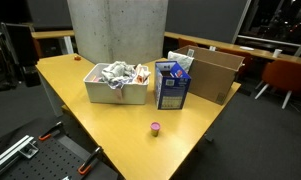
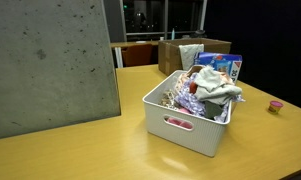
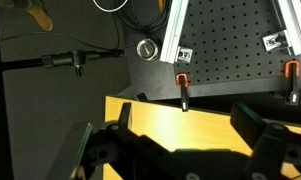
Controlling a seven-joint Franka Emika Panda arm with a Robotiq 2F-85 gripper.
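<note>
In the wrist view my gripper is open, its dark fingers (image 3: 118, 138) set wide apart with nothing between them. Below it are the table's yellow edge and a perforated metal plate. On the table stands a white bin (image 1: 104, 94) filled with crumpled cloths (image 2: 216, 86). Beside the bin is a blue box (image 1: 172, 91), upright, with a white item behind it. A small pink-topped tub (image 1: 155, 129) sits alone near the front; exterior view 2 shows the same tub (image 2: 276, 106) at the far right.
An open cardboard box (image 1: 212, 73) occupies the table's back right. A concrete pillar (image 1: 118, 32) rises behind the bin. Clamps (image 3: 183, 88) line the perforated plate (image 3: 230, 45) beside the table. Bare tabletop (image 1: 120, 130) surrounds the tub.
</note>
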